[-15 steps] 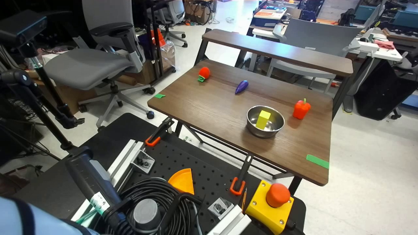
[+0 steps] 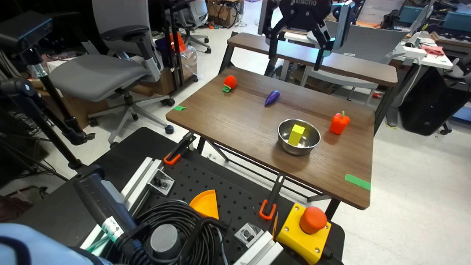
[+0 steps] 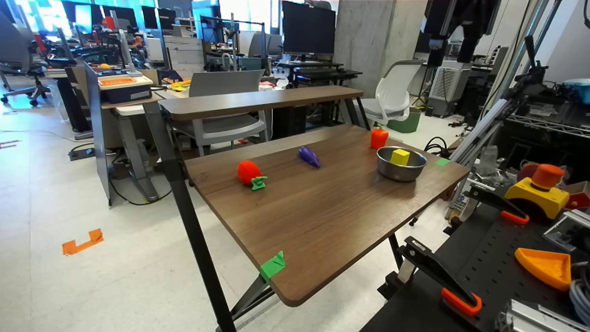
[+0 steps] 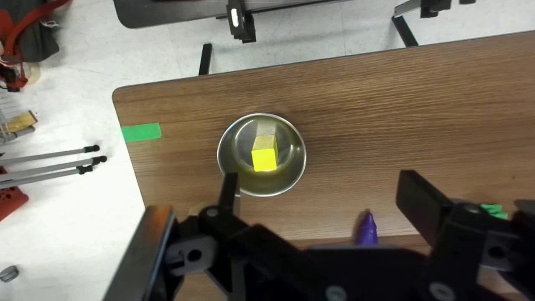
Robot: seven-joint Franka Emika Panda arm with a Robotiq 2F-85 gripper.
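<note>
My gripper [image 2: 294, 62] is open and empty, high over the table in exterior view 1. On the table's right half stands a steel bowl [image 2: 286, 148], and a yellow block [image 2: 296, 135] rests inside it. A purple eggplant [image 2: 272, 97] lies near the middle of the back. To the right of the bowl sits an orange-red pepper [image 2: 339, 123]. The red toy with green leaves [image 2: 229, 82] is at the far left. In the wrist view the bowl [image 4: 229, 184] shows beyond the fingers, with the eggplant [image 4: 367, 230] partly cut off by the gripper.
A raised shelf [image 2: 318, 57] runs along the back edge of the brown table [image 2: 229, 119]. Green tape [image 2: 358, 181] marks the front right corner. Clamps [image 2: 272, 197] grip the edge of the black bench in front of the table. The table's left front area is bare.
My gripper has come into exterior view 1 from above, over the back shelf. The bowl, block and toys stay where they were.
</note>
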